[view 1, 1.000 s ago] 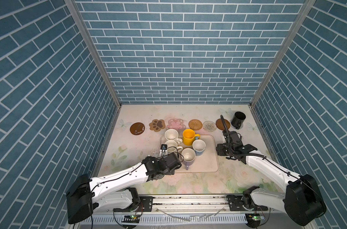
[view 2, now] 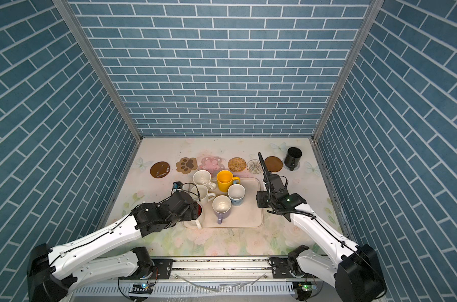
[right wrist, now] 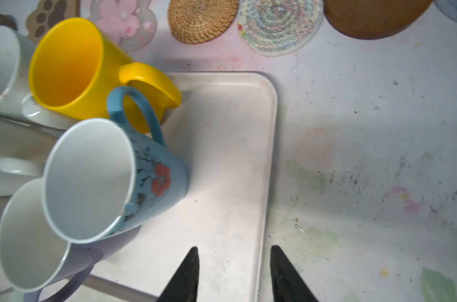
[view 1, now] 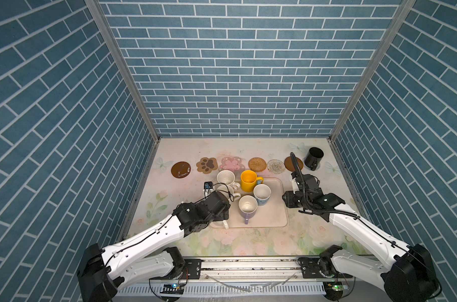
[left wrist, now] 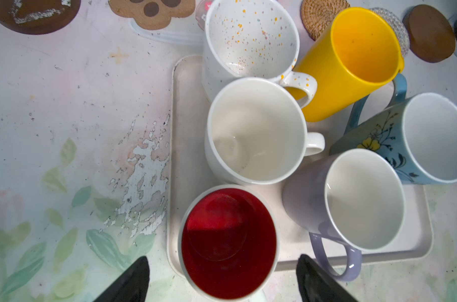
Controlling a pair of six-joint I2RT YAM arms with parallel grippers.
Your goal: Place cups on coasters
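On the tray (right wrist: 228, 146) stand a red-lined cup (left wrist: 228, 241), a cream cup (left wrist: 253, 130), a speckled cup (left wrist: 251, 35), a yellow mug (left wrist: 354, 55), a blue floral mug (right wrist: 158, 186) and a lilac mug (left wrist: 344, 201). My open left gripper hangs over the red-lined cup, fingers at either side, holding nothing. My right gripper is part open and empty over the tray's right edge, beside the floral mug.
A row of coasters lies behind the tray: brown (view 1: 180, 169), paw (view 1: 206, 165), pink flower (view 1: 232, 163), woven (view 1: 257, 164), patterned (view 1: 275, 166), and brown on the right. A black mug (view 1: 314, 158) stands at back right. Table beside the tray is clear.
My left arm has risen and shifted left over the red-lined cup. My right arm has moved slightly at the tray's right side.
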